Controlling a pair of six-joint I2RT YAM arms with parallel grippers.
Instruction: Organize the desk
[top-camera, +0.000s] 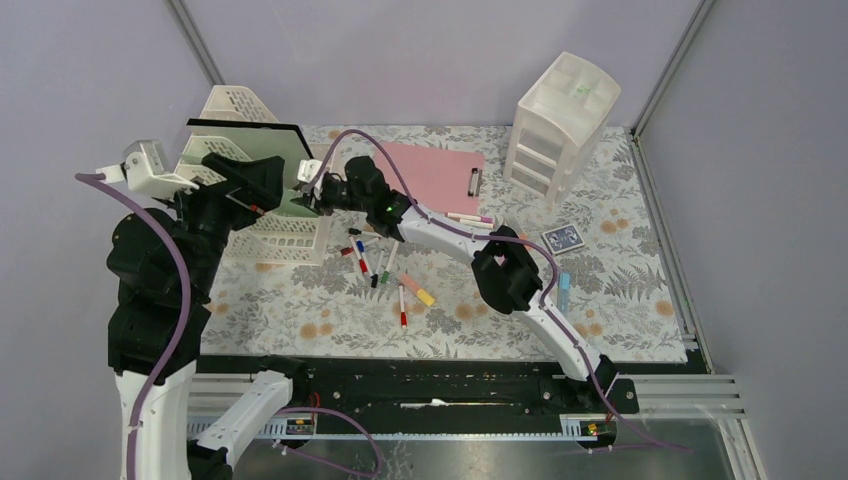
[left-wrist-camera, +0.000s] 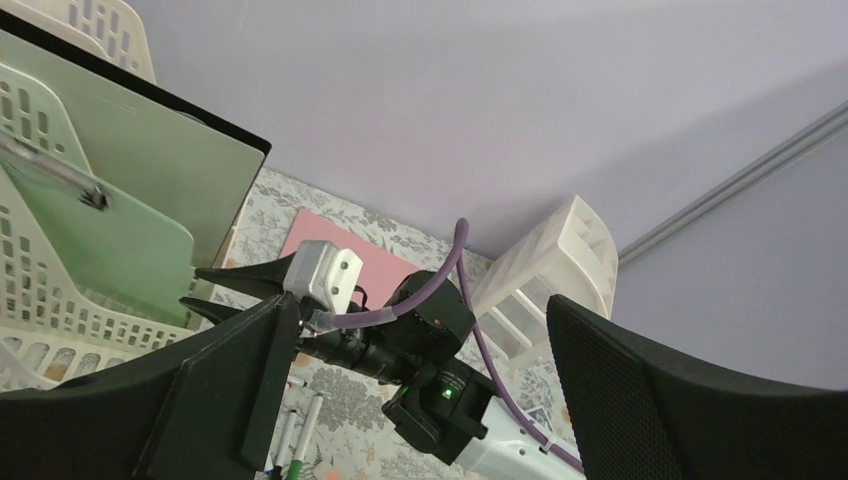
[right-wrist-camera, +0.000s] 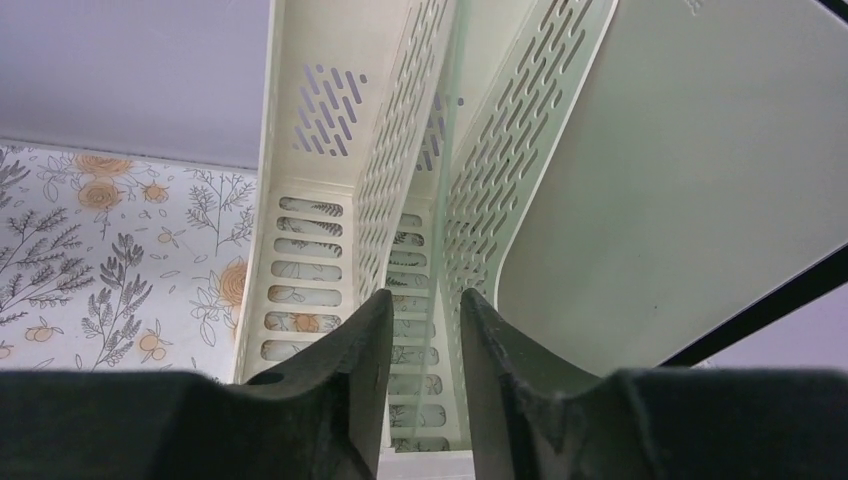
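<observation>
A white file rack (top-camera: 280, 245) at the left holds a dark-edged green board (left-wrist-camera: 150, 150) and, lower in front of it, a light green clipboard (left-wrist-camera: 130, 250). My left gripper is open above and left of the rack, nothing between its fingers. My right gripper is part open at the rack's right end, its fingertips either side of the clipboard's thin edge; whether they touch it is not clear.
Loose markers (top-camera: 385, 262) and a pink-and-yellow item (top-camera: 418, 290) lie centre front. A pink sheet (top-camera: 430, 170) with pens, a white drawer unit (top-camera: 550, 130) and a card box (top-camera: 562, 238) are to the right.
</observation>
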